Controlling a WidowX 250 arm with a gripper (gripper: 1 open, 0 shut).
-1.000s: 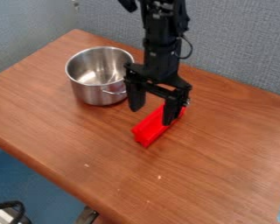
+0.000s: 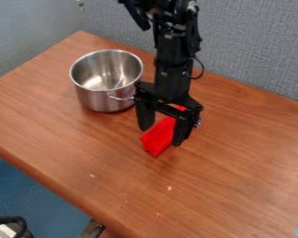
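A black robot arm reaches down from the top to the middle of the table, its gripper [image 2: 163, 127] standing open with its fingers apart over a red elongated object [image 2: 158, 140]. The red object lies diagonally on the wooden table, partly hidden by the gripper. Just left of the arm sits a steel pot [image 2: 100, 89] with a wire handle on its right side, empty as far as shows.
The wooden table [image 2: 177, 195] is clear to the front and right. A grey wall [image 2: 251, 46] stands behind it. At the bottom left, off the table's edge, are a black cable and some small items on the blue floor.
The gripper has come slightly lower over the red object. The red object and the pot look unmoved.
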